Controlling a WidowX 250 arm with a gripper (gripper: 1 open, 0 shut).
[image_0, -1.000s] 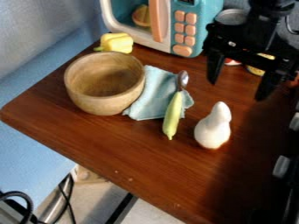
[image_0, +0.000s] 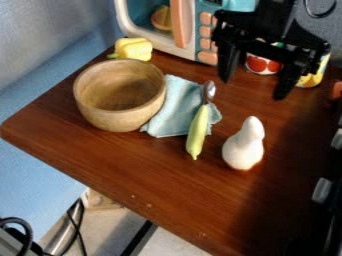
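My black gripper (image_0: 254, 82) is at the top right, above the back of the table, with its two fingers spread and pointing down; it stands open, in front of a red can (image_0: 262, 64) and a yellow item (image_0: 313, 74). A wooden bowl (image_0: 120, 95) sits left. A light green spoon (image_0: 199, 128) lies on a teal cloth (image_0: 173, 112). A white pear-shaped object (image_0: 245, 144) stands to its right.
A toy microwave (image_0: 186, 22) stands at the back with a yellow object (image_0: 131, 48) beside it. The front and right of the wooden table (image_0: 160, 190) are clear.
My gripper has moved left and slightly upward, revealing more of the red can and yellow item behind it. The objects on the table look unmoved.
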